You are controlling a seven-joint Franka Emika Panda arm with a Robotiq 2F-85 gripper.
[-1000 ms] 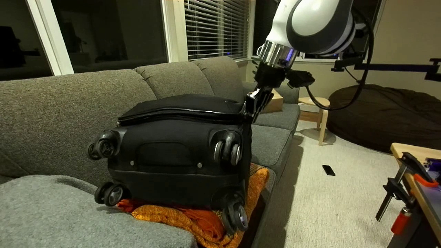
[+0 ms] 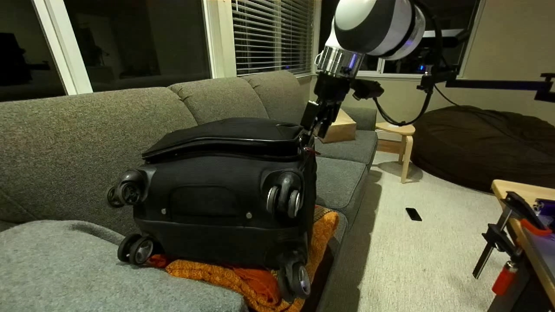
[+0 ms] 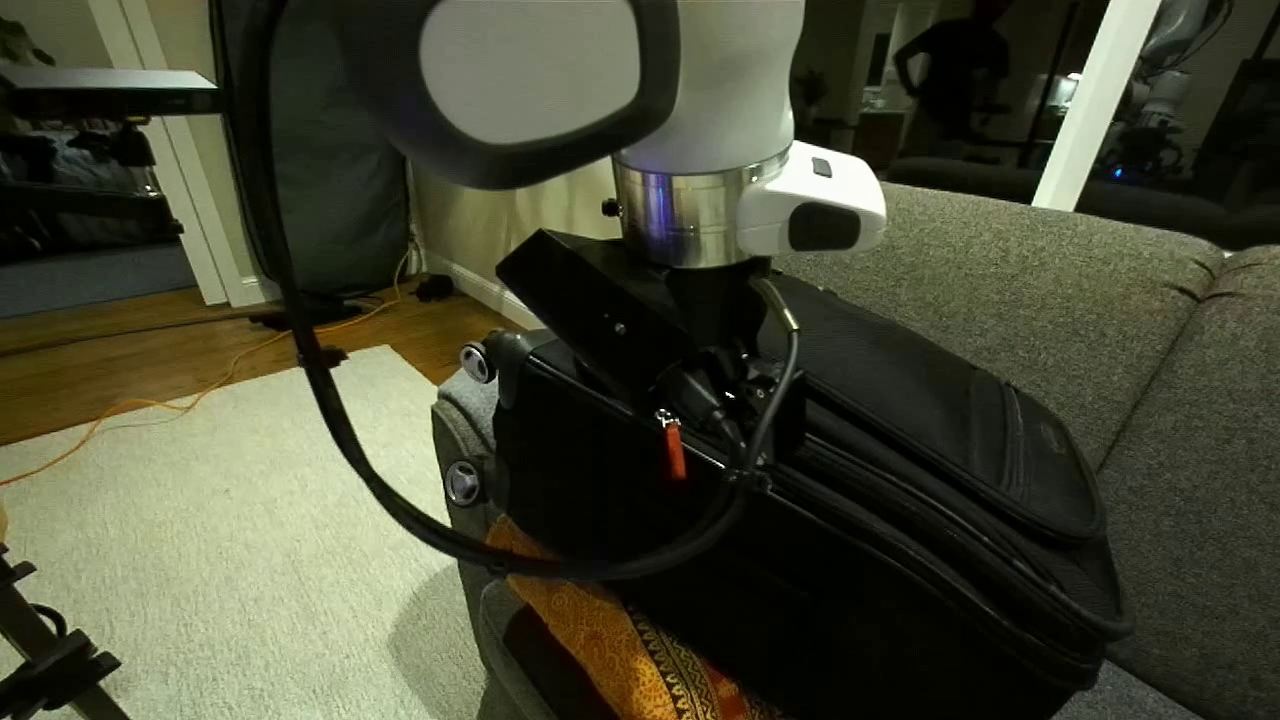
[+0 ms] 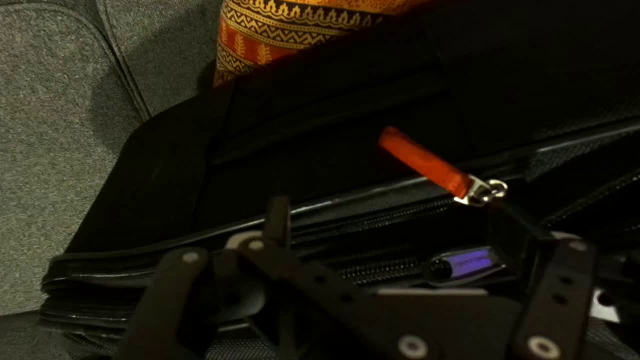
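Observation:
A black wheeled suitcase [image 2: 223,192] lies flat on the couch, its top flap raised a little along the near end. From its zipper hangs a red pull tab [image 4: 424,163] on a silver ring, also visible in the second exterior view as a small red strip [image 3: 674,451]. My gripper is open above the zipper edge, its two fingers wide apart. The tab lies beyond the fingertips, with its ring close to the right finger [image 4: 519,240]. Neither finger visibly grips the tab.
An orange patterned cloth [image 2: 208,271] lies under the suitcase on the grey couch [image 2: 93,130]. A wooden stool [image 2: 407,140] and dark beanbag [image 2: 484,145] stand behind. A clamp [image 2: 497,236] grips the table at right. Carpet between is mostly clear.
The arm has moved left in exterior view 1, and the gripper with it. The suitcase has shifted slightly left too. The red tab now shows below the gripper.

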